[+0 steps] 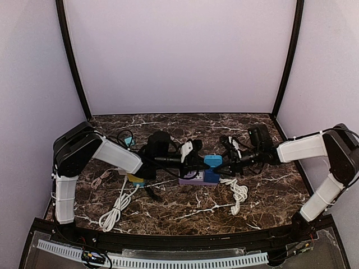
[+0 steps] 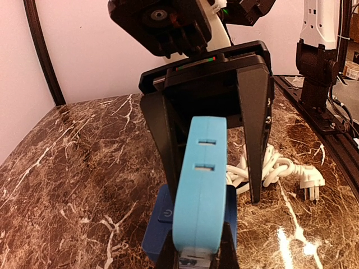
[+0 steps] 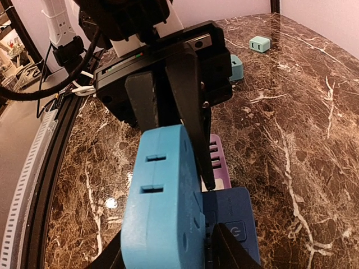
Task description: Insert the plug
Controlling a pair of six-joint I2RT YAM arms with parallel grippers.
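Observation:
A light blue plug [image 2: 199,196] stands upright over the dark blue switch end [image 3: 224,210] of a purple power strip [image 1: 192,181]. Whether its prongs sit in a socket is hidden. My left gripper is shut at the plug's left side, its tips low by a grey part under the blue body; contact cannot be made out. From the right, my right gripper stands open, with its fingers spread to either side of the plug.
White coiled cable [image 1: 240,193] lies right of the strip, with a white plug [image 2: 311,178] at its end. Another white cable [image 1: 112,216] is at the front left. Toward the back left sits a small mint adapter [image 3: 259,43]. Bare table surrounds the strip's front.

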